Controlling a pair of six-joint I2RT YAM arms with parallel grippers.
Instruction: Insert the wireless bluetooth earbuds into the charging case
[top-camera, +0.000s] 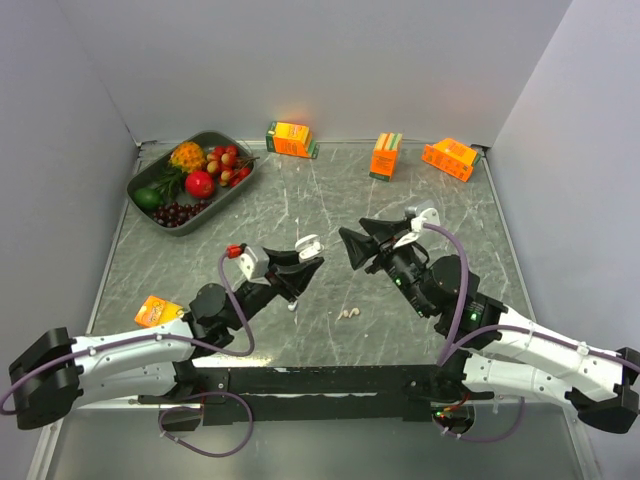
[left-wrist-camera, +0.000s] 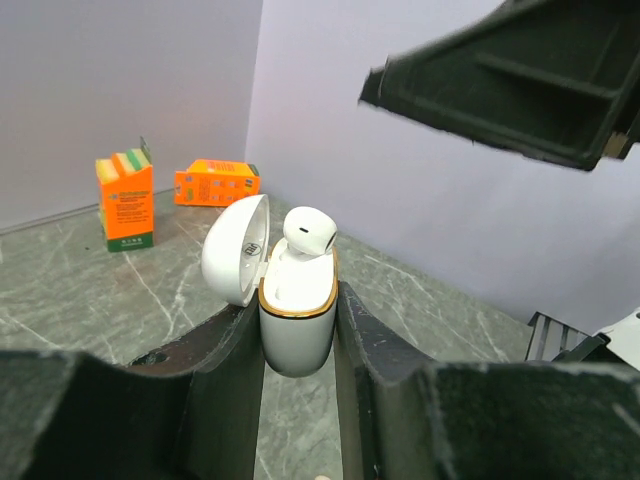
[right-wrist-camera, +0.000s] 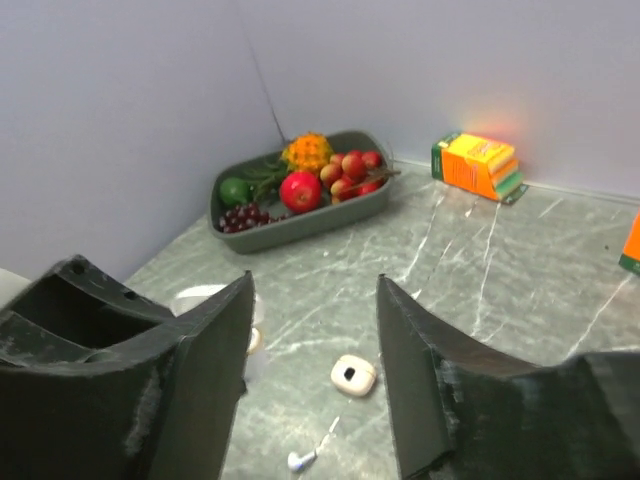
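My left gripper is shut on the white charging case, which stands upright with its lid open and a white earbud in it. My right gripper is to the right of the case, open, with nothing between its fingers. In the top view, small white pieces lie on the table below the grippers; a small white square item also shows in the right wrist view.
A tray of fruit sits at the back left. Orange boxes stand along the back and at the front left. The middle of the marble table is mostly clear.
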